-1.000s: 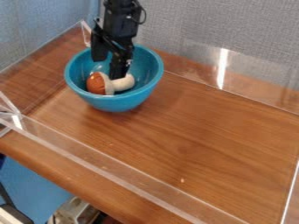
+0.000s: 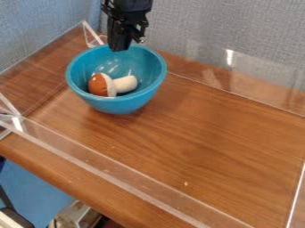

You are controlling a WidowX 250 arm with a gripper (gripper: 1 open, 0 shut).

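A blue bowl [image 2: 135,100] sits on the wooden table at the upper left. Inside it lies a mushroom-like object with an orange-red rounded cap and a cream stem [image 2: 124,83]. My black gripper [image 2: 119,42] hangs above the bowl's back rim, near the top of the view. Whether its fingers are open or shut, and whether anything is between them, I cannot tell.
The wooden table [image 2: 202,151] is clear to the right and front of the bowl. Transparent low walls edge the table, with a grey padded panel [image 2: 233,40] behind it. Blue floor shows at the lower left.
My gripper has risen out of the bowl to above its back rim. The bowl and the mushroom-like object inside look nearly the same.
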